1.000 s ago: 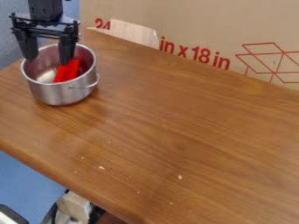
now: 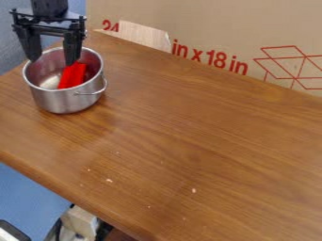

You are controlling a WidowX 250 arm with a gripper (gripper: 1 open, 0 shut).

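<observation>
My black gripper (image 2: 51, 47) is open over the left rim of a steel pot (image 2: 62, 95) at the upper left of the table, its fingers pointing down around the pot's mouth. A red object (image 2: 73, 74) lies inside the pot, against its right side. I see nothing held between the fingers.
The wooden table (image 2: 201, 151) is clear to the right and in front. A cardboard panel (image 2: 239, 38) with red print stands behind it. Blue surface (image 2: 25, 169) shows beyond the table's left edge.
My gripper has shifted very slightly over the pot; the pot and the red object look unmoved.
</observation>
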